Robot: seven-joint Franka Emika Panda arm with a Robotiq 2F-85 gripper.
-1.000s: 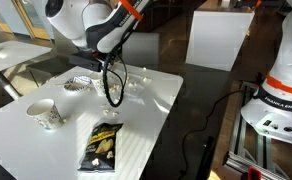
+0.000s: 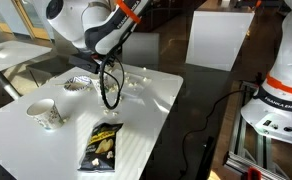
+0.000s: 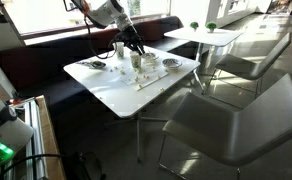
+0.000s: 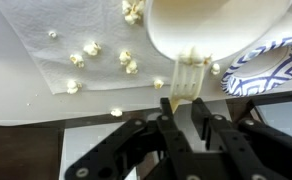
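In the wrist view my gripper is shut on a pale fork (image 4: 190,78), whose tines point away from the fingers. The tines overlap the near rim of a white cup (image 4: 231,42); whether they touch it I cannot tell. Popcorn pieces (image 4: 92,48) lie scattered on a white napkin (image 4: 61,80) to the left of the cup. Exterior view 2 shows the white cup (image 3: 136,60) just under the gripper. Arm and cable largely hide the gripper in exterior view 1.
A blue-and-white patterned bowl (image 4: 256,84) sits right of the cup. On the white table (image 2: 36,150) stand a patterned mug (image 2: 45,113) and a black snack bag (image 2: 99,147). Loose popcorn lies around. The table's near-left part is clear.
The arm over the table has shifted slightly, and its hanging cable has swung a little to the left. The mug and snack bag have stayed in place.
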